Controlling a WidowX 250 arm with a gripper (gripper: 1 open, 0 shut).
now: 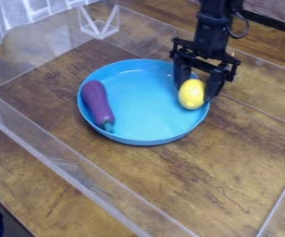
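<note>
A blue round plate (145, 118) rests on the wooden table, with a purple eggplant (97, 102) on its left side and a yellow oval object (192, 94) on its right. My black gripper (197, 76) reaches down from the top of the camera view over the yellow object, its fingers around the upper part of it or just behind. Whether the fingers touch it or how far they stand apart is hard to tell.
The wooden table (194, 185) is clear below and right of the plate. Transparent walls run along the left side and upper left corner.
</note>
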